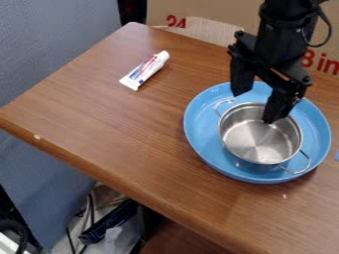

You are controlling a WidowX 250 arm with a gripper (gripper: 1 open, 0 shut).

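A steel pot (259,142) with wire handles sits on a blue plate (207,149) at the right of the wooden table. My black gripper (257,89) hangs over the back part of the pot and plate, its fingers apart with nothing between them. A white toothpaste tube (145,70) lies on the table, left of the plate.
A cardboard box (193,20) stands behind the table. The left and middle of the table are clear except for the toothpaste tube. Past its left edge are a grey-blue surface and a cluttered area with cables.
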